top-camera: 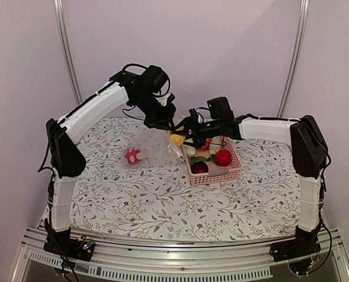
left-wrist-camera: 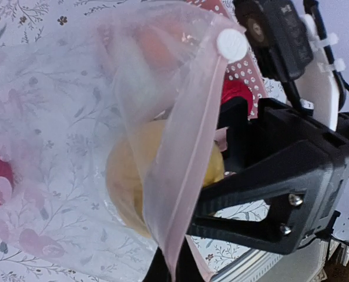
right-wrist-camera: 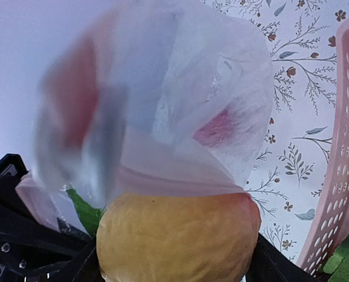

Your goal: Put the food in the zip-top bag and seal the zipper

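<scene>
A translucent zip top bag (top-camera: 158,147) hangs from my left gripper (top-camera: 172,124), which is shut on the edge of its mouth; in the left wrist view the bag's pinkish rim (left-wrist-camera: 189,170) runs down into the fingers. My right gripper grips a round yellow fruit (right-wrist-camera: 177,235) with a green leaf. In the left wrist view, part of the yellow fruit (left-wrist-camera: 133,170) shows through the bag's film, so it sits at the mouth, at least partly behind the film. Within the bag, a red piece with white spots (top-camera: 133,155) lies to the left.
Under the right gripper stands a pink basket (top-camera: 217,177) holding a red round item (top-camera: 223,157), a dark purple one (top-camera: 199,167) and other food. The front of the patterned table (top-camera: 163,211) is clear.
</scene>
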